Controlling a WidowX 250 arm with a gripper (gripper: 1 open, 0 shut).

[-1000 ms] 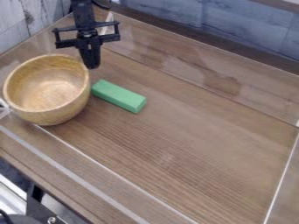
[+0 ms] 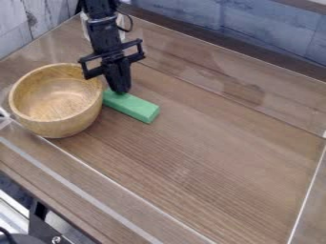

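Observation:
A wooden bowl (image 2: pixel 51 107) sits at the left of the table. A green block (image 2: pixel 137 109) lies right beside it, touching or nearly touching its rim. My black gripper (image 2: pixel 112 82) is low over the block's left end, at the bowl's right edge. The fingertips are small and dark here, and nothing shows held between them; the gripper appears shut.
The wooden table (image 2: pixel 223 157) is clear to the right and front. A blue wall or edge (image 2: pixel 261 19) runs along the back right.
My gripper has come forward and down toward the green block. The bowl has shifted slightly to the right; the block looks about where it was.

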